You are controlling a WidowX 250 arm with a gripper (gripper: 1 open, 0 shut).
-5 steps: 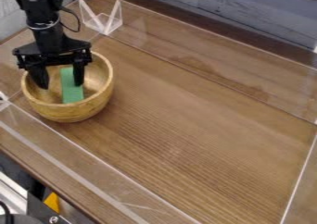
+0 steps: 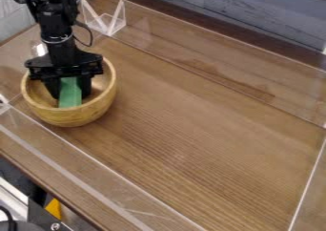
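Observation:
A wide wooden bowl (image 2: 91, 109) sits at the left of the table. Inside it lies a green object (image 2: 69, 100), upright in the view and partly covered by my black gripper (image 2: 69, 80), which reaches down over it into the bowl. The fingers are dark and overlap the green object's upper part; the detail of their grip is small, but they appear closed on it.
The wide wooden table (image 2: 216, 130) is clear to the right and front of the bowl. A clear plastic stand is behind the arm, and a wall edges the back.
My gripper has moved down and slightly right into the bowl, from over its back part onto the green object, which is now more covered.

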